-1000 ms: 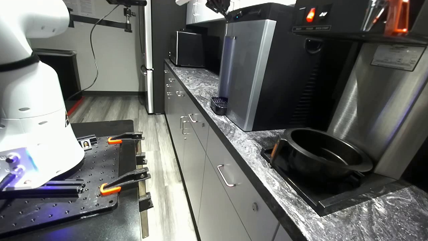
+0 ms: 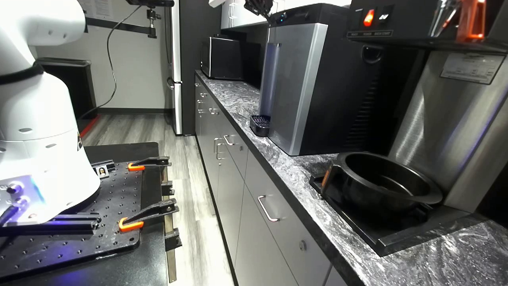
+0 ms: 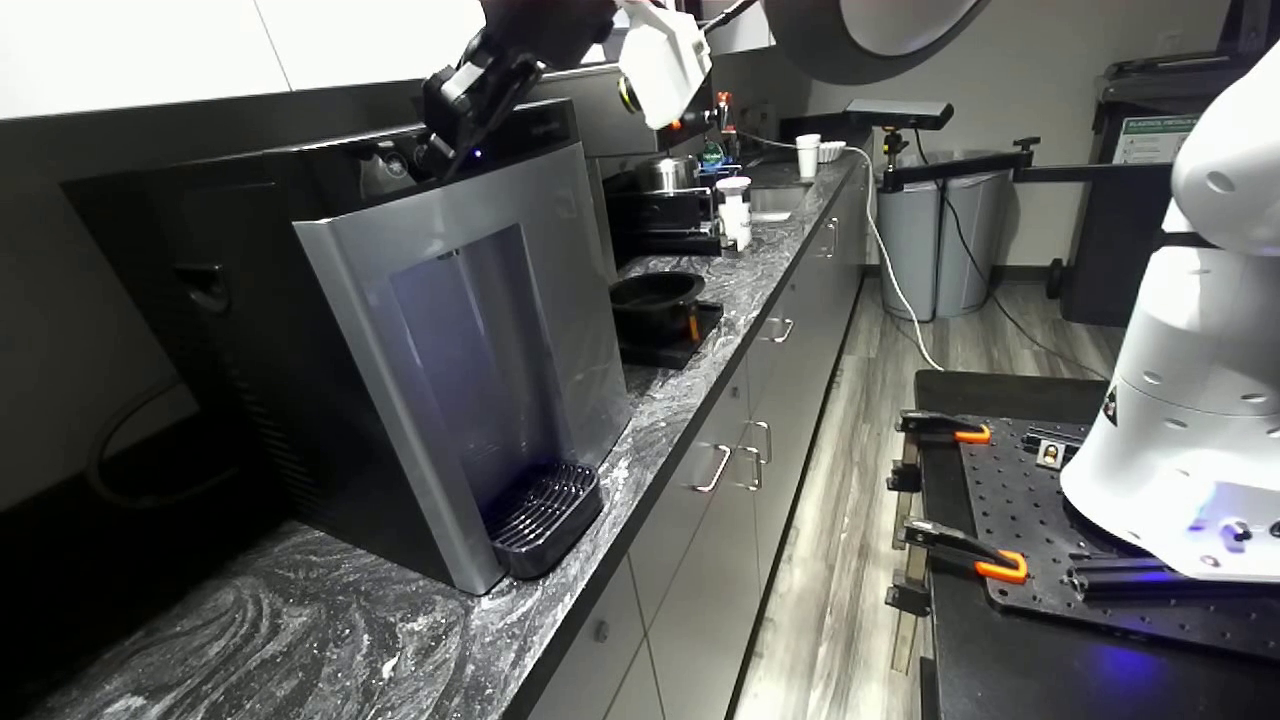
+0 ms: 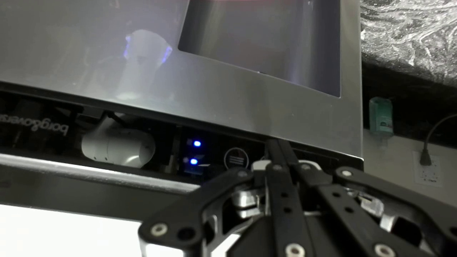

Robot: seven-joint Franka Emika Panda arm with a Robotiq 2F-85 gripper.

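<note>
A grey and black water dispenser [image 3: 372, 396] stands on the counter, a drip tray [image 3: 546, 510] at its foot. Along its black top panel, in the wrist view, are two blue lights [image 4: 195, 152] and a round icon [image 4: 236, 158]. My gripper is shut, with nothing visible between its fingers. Its tips appear right at the black panel, just right of the round icon; whether they touch it I cannot tell. From the second exterior view, the gripper [image 3: 446, 156] shows at the dispenser's upper front edge, its tips pointing down toward the panel.
Upper cabinets [image 3: 156, 48] hang close above the dispenser. A black pot [image 2: 388, 183] sits on a dark base further along the counter [image 2: 328, 214]. Clamps with orange tips [image 2: 131, 225] hold the robot's mounting plate. Open floor separates the robot's table from the counter.
The robot's white arm has shifted very slightly in the first exterior view. The gripper stays by the dispenser's top, and nothing else has visibly moved.
</note>
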